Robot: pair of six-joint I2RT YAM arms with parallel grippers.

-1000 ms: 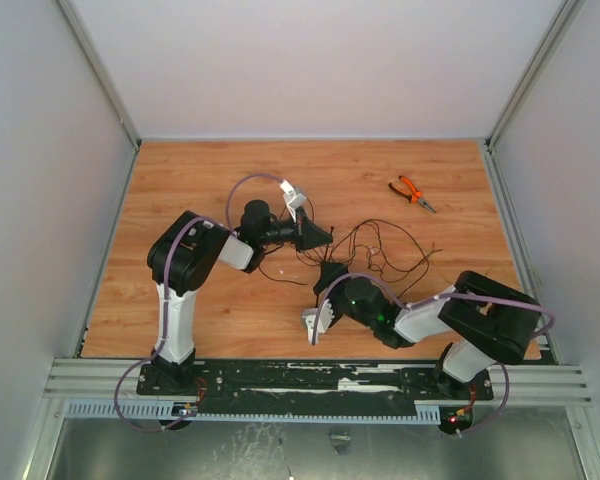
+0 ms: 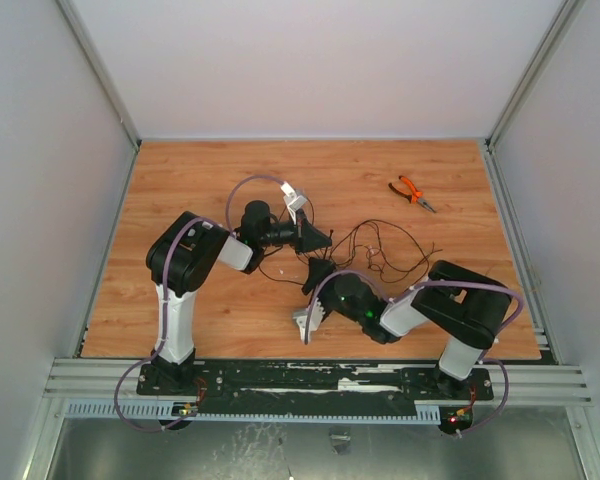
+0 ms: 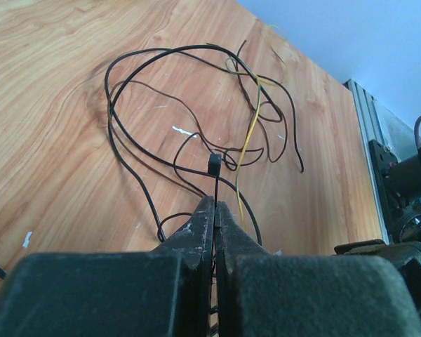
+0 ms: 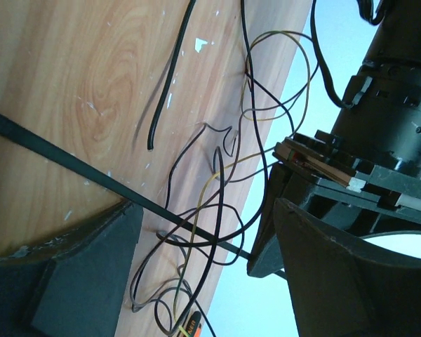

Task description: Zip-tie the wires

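Black wires [image 3: 196,47] and a thin yellow wire [image 3: 250,130] lie in loose loops on the wooden table. My left gripper is shut on a thin black zip tie, whose square head [image 3: 215,165] sticks up past the fingertips. In the right wrist view the zip tie's strap [image 4: 70,161] slants across from the left edge to the left gripper's tip. My right gripper stands part open, its fingers [image 4: 77,281] on either side of the strap and some wires. Whether it touches the strap, I cannot tell. From above, both grippers are close together over the wires.
Orange-handled pliers [image 2: 413,193] lie at the table's back right, clear of both arms. Bare table [image 2: 180,320] spreads at the front left and along the back. The arms nearly meet at the centre, leaving little room between them.
My right gripper has moved a little to the left, just below the left gripper in the top view. The left arm and the wires look unchanged.
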